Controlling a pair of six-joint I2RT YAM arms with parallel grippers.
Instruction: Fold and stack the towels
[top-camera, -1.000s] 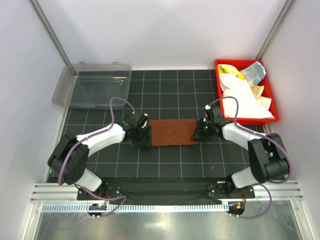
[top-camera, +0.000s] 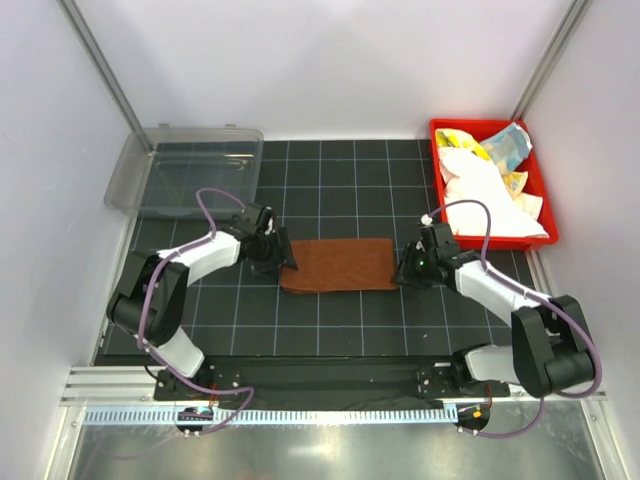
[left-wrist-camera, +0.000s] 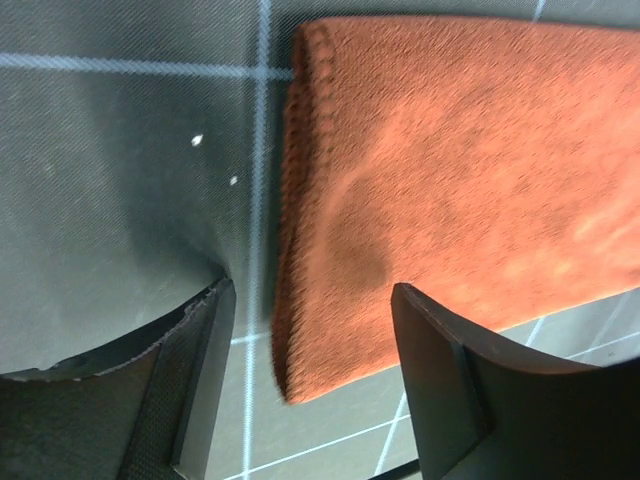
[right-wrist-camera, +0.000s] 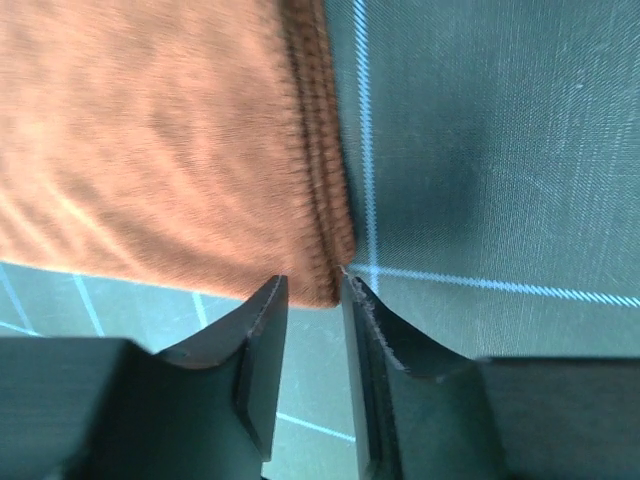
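A brown towel (top-camera: 340, 265), folded into a flat rectangle, lies on the dark gridded mat between my two grippers. My left gripper is open over the towel's left end; in the left wrist view the near left corner shows between its fingers, one finger (left-wrist-camera: 205, 330) over bare mat and the other over cloth. At the towel's near right corner, my right gripper has its fingers a small way apart. The stitched, layered edge (right-wrist-camera: 325, 190) ends just beyond those fingertips, and I cannot tell whether they touch it.
A red bin (top-camera: 500, 242) holding crumpled cloths and packets stands at the back right. At the back left sits an empty clear tray (top-camera: 195, 208). The mat behind the towel (top-camera: 340, 190) is free, and so is the strip in front.
My left gripper has moved left, from over the towel to its left end. My right gripper has shifted slightly right, towards the towel's edge. In the top view the towel has stayed in place.
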